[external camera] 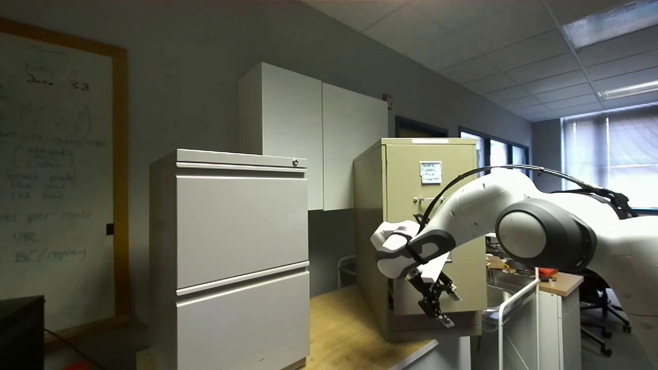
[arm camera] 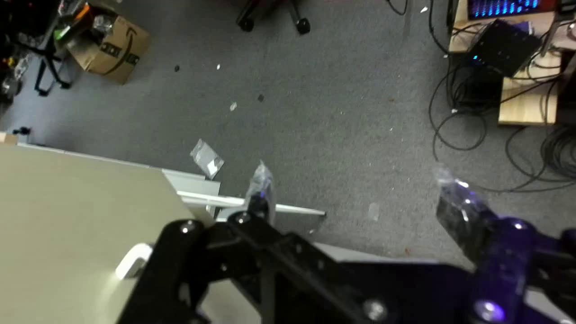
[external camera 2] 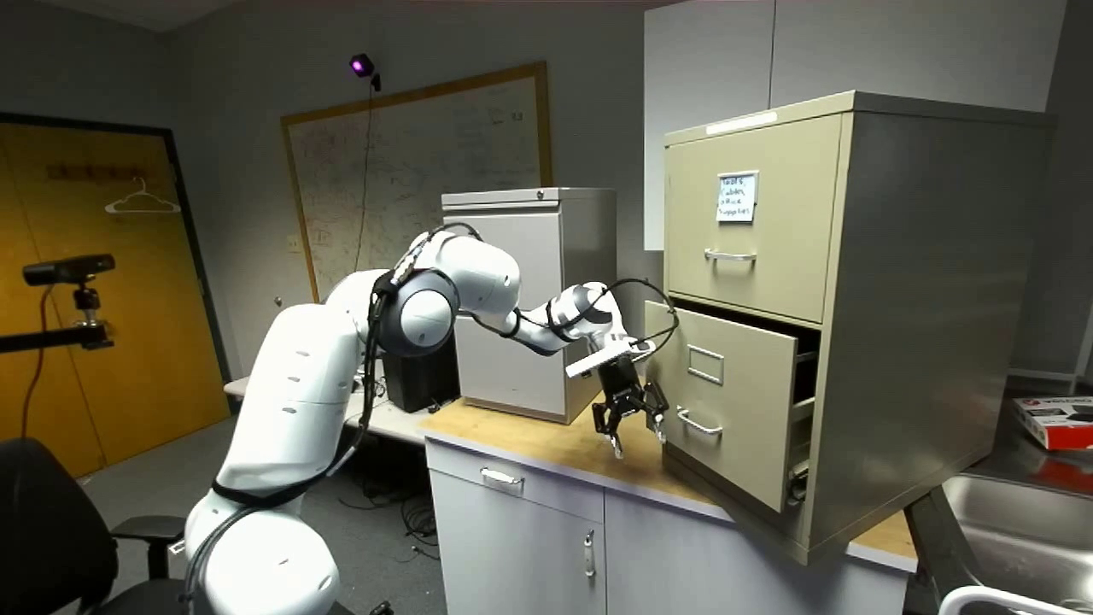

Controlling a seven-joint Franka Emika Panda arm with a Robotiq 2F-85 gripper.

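Observation:
The beige filing cabinet [external camera 2: 922, 287] has its lower drawer [external camera 2: 738, 395] pulled part way out, while the upper drawer [external camera 2: 753, 215] is closed. On the lower drawer's face is a silver handle [external camera 2: 699, 421]. Just left of that face in exterior view 2, my gripper [external camera 2: 638, 442] tilts downward, open and empty. The wrist view shows wide space between the fingertips of my gripper, with mostly floor and the end of a white rail beyond. A pale handle [arm camera: 132, 260] on the beige surface appears left of the fingers, clear of the gap. Exterior view 1 has my gripper [external camera: 452, 308] before the cabinet's lower part.
A grey-white cabinet [external camera: 243, 228] stands on the wooden counter [external camera: 339, 324], left of the beige one. A sink [external camera 2: 1025, 523] lies to the right in exterior view 2. A white rail [external camera: 518, 296] rises near the counter.

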